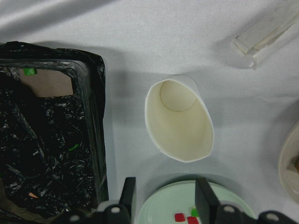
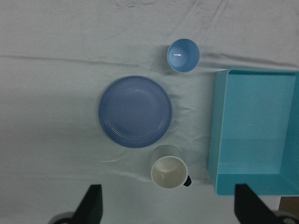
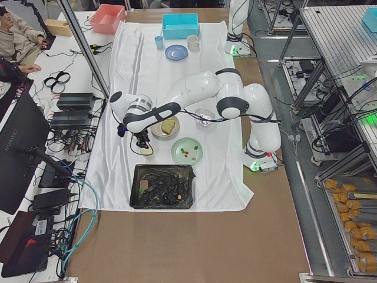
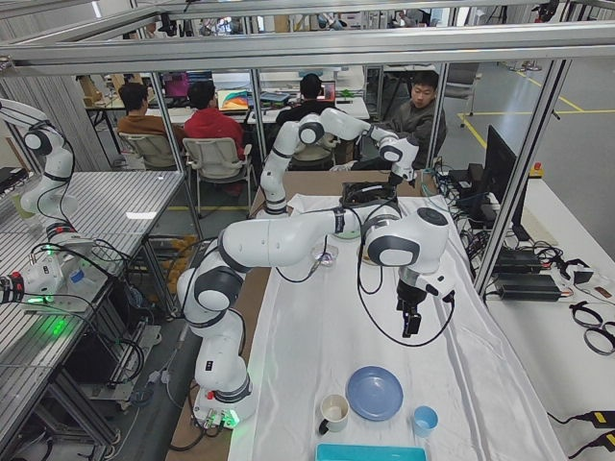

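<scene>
My left gripper (image 3: 141, 141) stands open above a white paper cup (image 1: 180, 121), which stands upright on the cloth beside the black-lined bin (image 1: 42, 126). A pale strip-like object (image 1: 264, 30) lies near the cup. A green plate (image 3: 187, 151) holds small red and green pieces; a beige plate (image 3: 157, 131) holds a yellowish item. My right gripper (image 4: 411, 322) hangs open over the far end, above a blue plate (image 2: 135, 111), a blue cup (image 2: 183, 55) and a white mug (image 2: 168, 170).
A turquoise bin (image 2: 250, 130) sits beside the mug. A clear bowl (image 3: 205, 118) is partly behind the left arm. Monitor, cables and a metal post line one side. The cloth between the two groups of dishes is largely clear.
</scene>
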